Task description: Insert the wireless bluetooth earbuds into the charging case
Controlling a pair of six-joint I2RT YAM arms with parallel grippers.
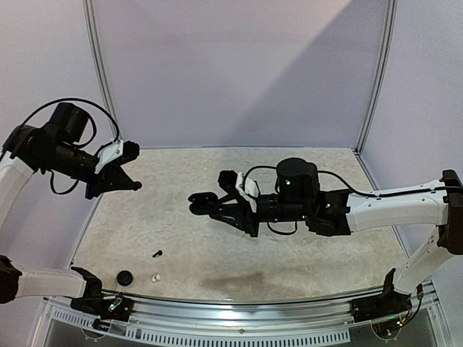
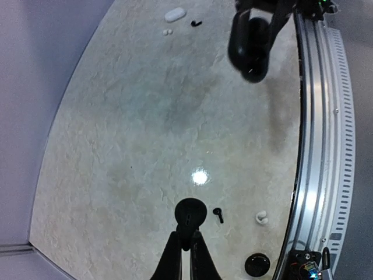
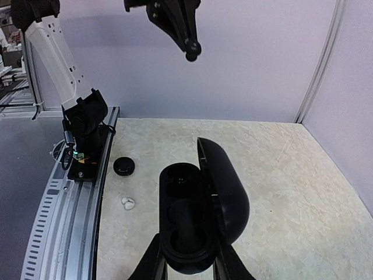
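My right gripper (image 1: 217, 210) holds the open black charging case (image 3: 185, 227) above the mat, its lid raised and compartments facing up. My left gripper (image 1: 132, 185) is raised at the left, shut on a black earbud (image 2: 190, 211) at its fingertips. Another black earbud (image 2: 218, 213) lies on the mat below, near a pair of small white pieces (image 2: 261, 217), apparently earbuds, and a round black object (image 2: 257, 265).
In the left wrist view, a white case (image 2: 175, 14) and further small pieces lie at the far end of the mat (image 1: 311, 267). A metal rail (image 1: 239, 307) runs along the front; walls bound the back and sides.
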